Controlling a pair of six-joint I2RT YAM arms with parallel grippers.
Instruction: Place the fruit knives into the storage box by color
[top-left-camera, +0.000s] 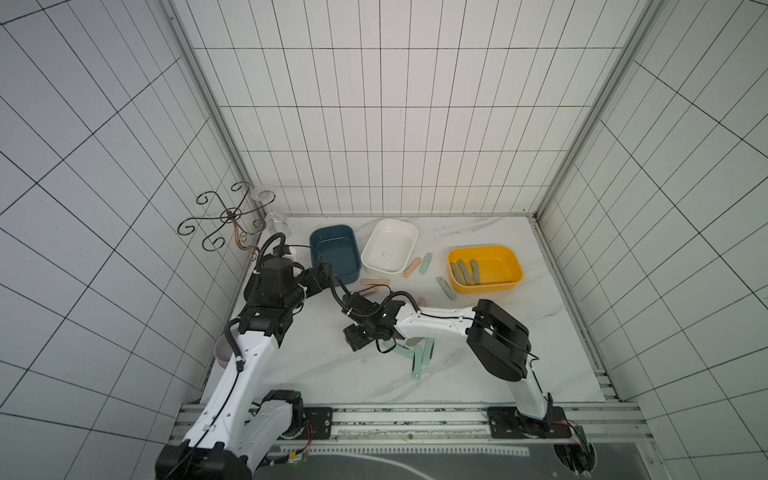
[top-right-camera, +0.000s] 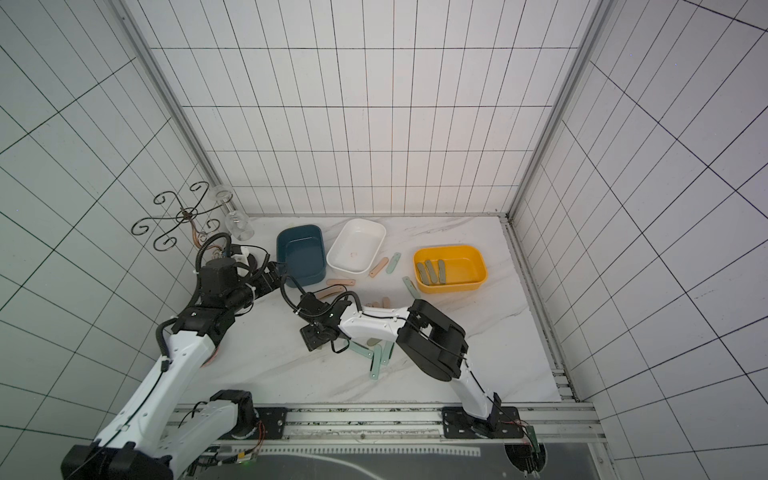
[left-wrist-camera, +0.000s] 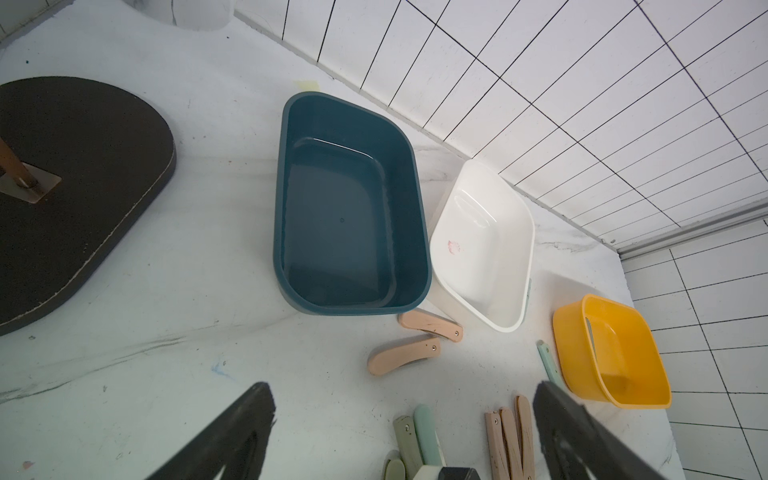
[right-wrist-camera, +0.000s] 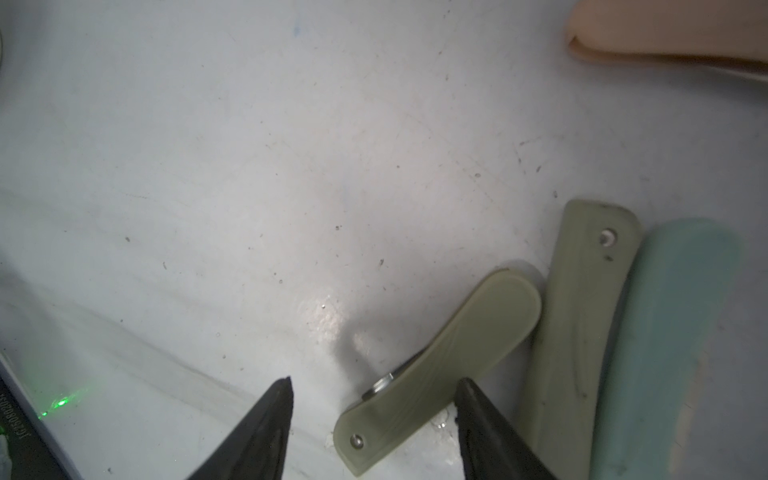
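Observation:
In the right wrist view an olive-green fruit knife (right-wrist-camera: 440, 376) lies at a slant on the table. My right gripper is open over it: the right finger overlaps the handle, and bare table shows beside the left one. Another olive knife (right-wrist-camera: 580, 320) and a mint-green knife (right-wrist-camera: 672, 344) lie close to its right. My left gripper stands open and empty in front of the empty blue box (left-wrist-camera: 340, 216). Two pinkish knives (left-wrist-camera: 404, 354) lie before that box. The yellow box (top-left-camera: 502, 276) holds several green knives (top-left-camera: 465, 272).
An empty white box (top-left-camera: 389, 246) stands beside the blue one. More pink knives (left-wrist-camera: 510, 440) and mint knives (top-left-camera: 417, 364) lie around the right arm. A metal stand (top-left-camera: 232, 216) is at the left. Table at the front right is clear.

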